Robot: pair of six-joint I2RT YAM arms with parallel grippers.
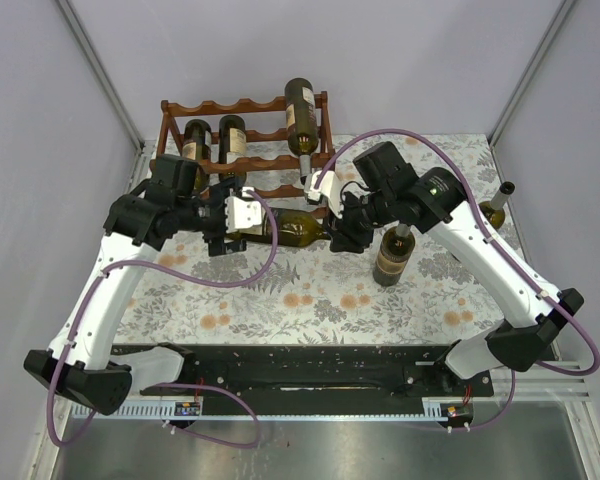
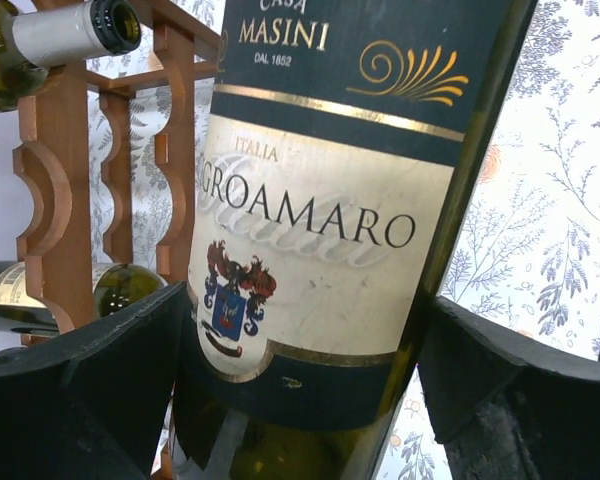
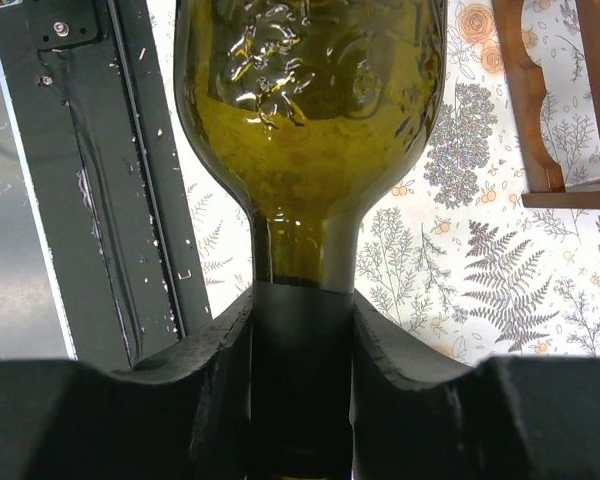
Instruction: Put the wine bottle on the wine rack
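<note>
The dark green wine bottle (image 1: 298, 228) lies roughly level between my two grippers, in front of the wooden wine rack (image 1: 265, 163). Around its neck, my right gripper has closed, with fingers (image 3: 395, 345) against both sides of the black neck wrap. My left gripper stands open about the bottle's labelled body; its fingers (image 2: 510, 390) flank the glass, and whether they touch it is hard to tell. The cream label (image 2: 320, 230) faces the left wrist camera.
Several bottles rest on the rack, one of them (image 1: 301, 120) at its right end with the neck toward me. Two bottles stand at the right, one (image 1: 393, 255) beneath my right arm. Patterned table (image 1: 310, 310) in front is clear.
</note>
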